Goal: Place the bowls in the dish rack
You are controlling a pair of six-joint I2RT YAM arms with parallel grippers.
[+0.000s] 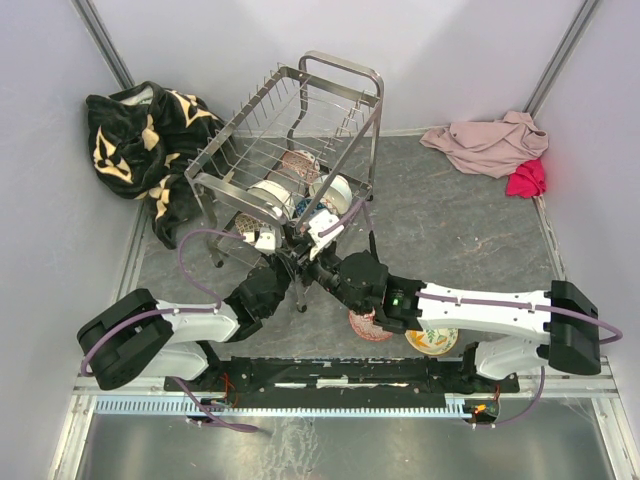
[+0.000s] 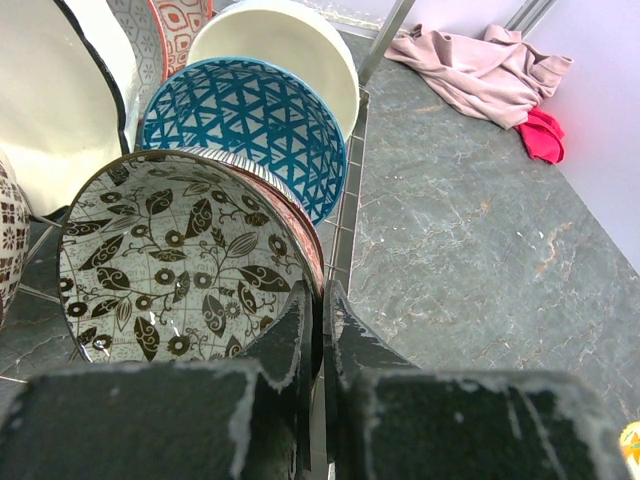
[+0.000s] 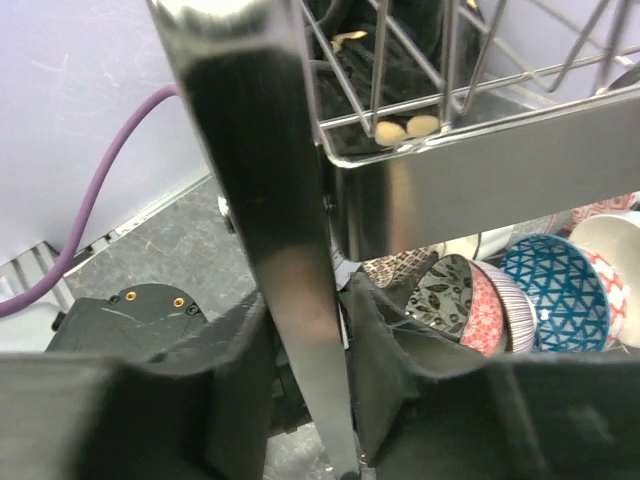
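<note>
My left gripper is shut on the rim of a brown floral bowl (image 2: 180, 260) in the dish rack (image 1: 240, 130). A blue patterned bowl (image 2: 240, 120) and a cream bowl (image 2: 290, 40) stand behind it. In the top view both grippers meet at the rack's front corner. My right gripper has its fingers on either side of the steel upright (image 3: 270, 170), apparently part open; whether they touch it is unclear. In the right wrist view the bowls lie beyond the upright.
A red-patterned dish (image 1: 368, 328) and a yellow one (image 1: 432, 342) lie on the floor below my right arm. Dark fleece (image 1: 140, 150) is left of the rack, pink cloth (image 1: 480, 140) back right. The floor right of the rack is clear except for the cloths and dishes.
</note>
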